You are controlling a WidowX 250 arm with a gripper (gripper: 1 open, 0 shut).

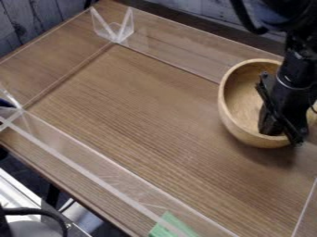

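At the right of the wooden table sits a round wooden bowl (pixel 236 97). The black gripper (pixel 275 118) reaches down from the upper right into the bowl's right part, its fingers low inside it. The fingers look shut; whether anything is between them is hidden by the fingers and the bowl.
The wooden tabletop (pixel 124 111) is clear to the left of the bowl, bordered by clear plastic strips. A piece of green tape (pixel 173 226) is at the front edge. A dark grey wall stands behind.
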